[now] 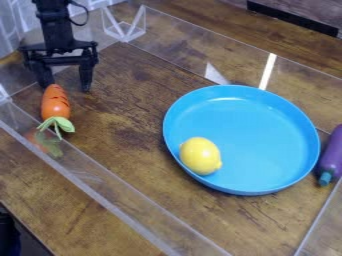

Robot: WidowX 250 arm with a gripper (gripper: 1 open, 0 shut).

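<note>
My black gripper (pixel 59 62) hangs at the upper left, open, just behind an orange toy carrot (pixel 56 105) with green leaves that lies on the wooden floor. A blue plate (pixel 254 135) fills the middle right, with a yellow lemon-like toy (pixel 201 155) on its front left part. A purple eggplant-like toy (pixel 331 155) lies at the right edge.
Clear plastic walls (pixel 123 200) bound the area on the left, front and back. The wooden surface between the carrot and the plate is free.
</note>
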